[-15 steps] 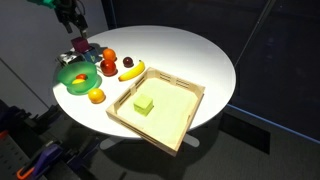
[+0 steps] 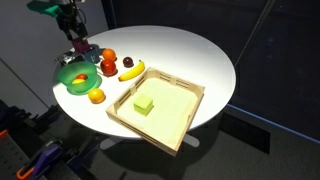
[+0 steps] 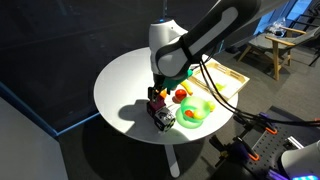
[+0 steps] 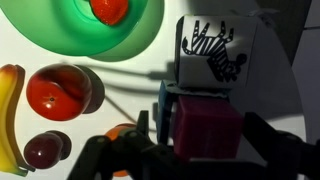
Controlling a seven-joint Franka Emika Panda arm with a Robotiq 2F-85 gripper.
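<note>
A dark red block [image 4: 207,128] sits at the far left edge of the table, also visible in exterior view 1 as a red shape [image 2: 80,45]. My gripper is open right over it. In the wrist view, its two dark fingers appear on either side of the block; whether they touch it I cannot tell. A white cube with a zebra picture [image 4: 212,55] stands beside the red block. A blue surface [image 4: 165,105] shows at the red block's side, partly hidden.
The green bowl [image 2: 64,74] holds fruit. Near it are a tomato [image 4: 58,92], a plum [image 4: 43,150], an orange [image 2: 97,96] and a banana [image 2: 132,72]. A wooden tray [image 2: 180,119] holds a yellow-green cube [image 2: 144,104]. The table's far side [image 2: 185,50] is clear.
My gripper has come down closer to the red block at the table's left edge. The objects on the table look unmoved.
</note>
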